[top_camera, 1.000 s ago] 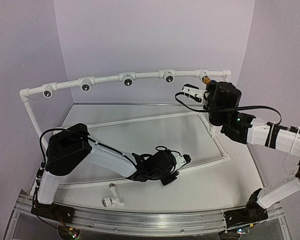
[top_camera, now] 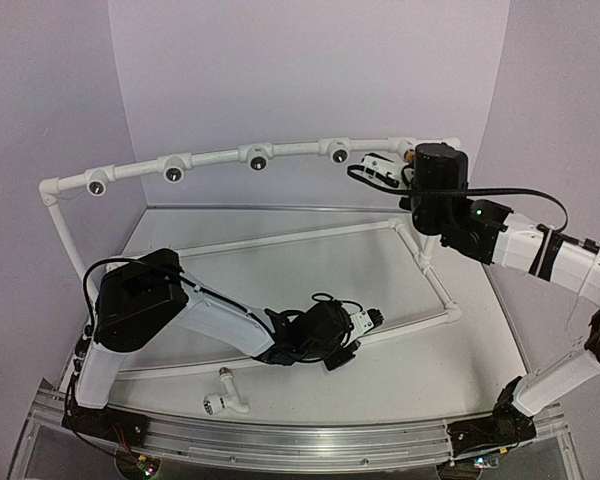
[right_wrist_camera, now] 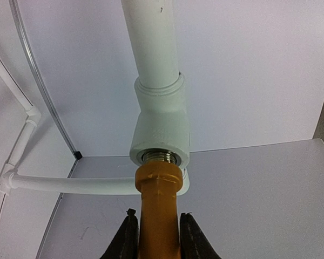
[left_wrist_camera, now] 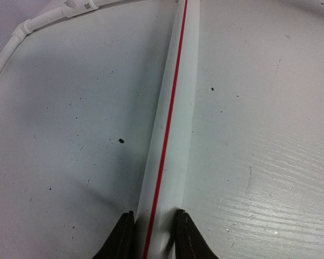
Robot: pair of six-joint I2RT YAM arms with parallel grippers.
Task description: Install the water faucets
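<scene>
An orange faucet [right_wrist_camera: 159, 210] sits at the threaded fitting [right_wrist_camera: 159, 129] on the top rail's right end, some thread showing. My right gripper is shut on the faucet's body; in the top view it is at the upper right. My left gripper is shut on a white pipe [left_wrist_camera: 170, 108] with a red line, low in the frame's front in the top view. The top rail [top_camera: 295, 149] carries several other tee fittings [top_camera: 259, 158] with dark openings.
A loose white fitting piece [top_camera: 225, 400] lies on the bare board near the front edge, below the left arm. The board's front right is clear. Grey walls surround the frame on the back and sides.
The right arm and gripper have risen slightly and shifted left at the top rail's right end. The left arm has not visibly moved.
</scene>
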